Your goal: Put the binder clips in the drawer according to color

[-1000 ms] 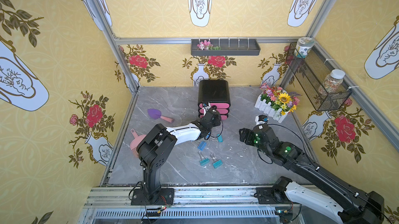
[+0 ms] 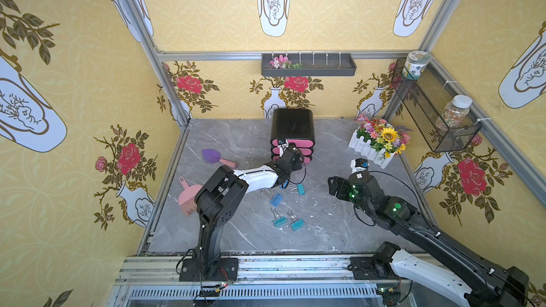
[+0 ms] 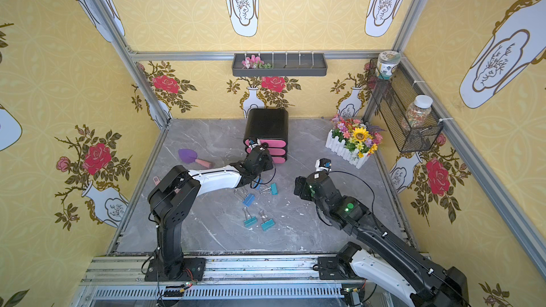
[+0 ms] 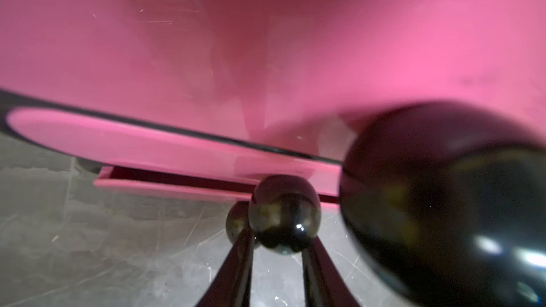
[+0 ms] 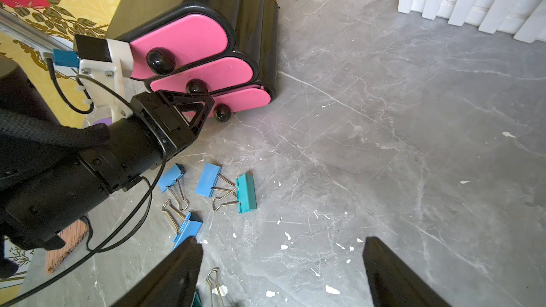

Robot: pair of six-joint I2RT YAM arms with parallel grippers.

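Observation:
The black drawer unit (image 2: pixel 293 125) has three pink fronts with black knobs. My left gripper reaches toward a lower knob (image 4: pixel 284 213), its fingers just below it; whether it grips cannot be told. The bottom drawer (image 4: pixel 159 187) looks slightly ajar in the left wrist view. On the table lie blue clips (image 5: pixel 207 179) and teal clips (image 5: pixel 246 192), several in all, below and near the left arm. My right gripper hangs open over the table, right of the clips, nothing visible between its fingers.
A flower planter (image 2: pixel 375 142) stands back right below a wire basket (image 2: pixel 438 107). A purple scoop (image 2: pixel 210 155) and pink dustpan (image 2: pixel 187 196) lie left. The table between drawers and planter is clear.
Over the last second my left arm has shifted slightly forward and up at the drawer fronts. The right arm has moved very slightly; the clips look unchanged.

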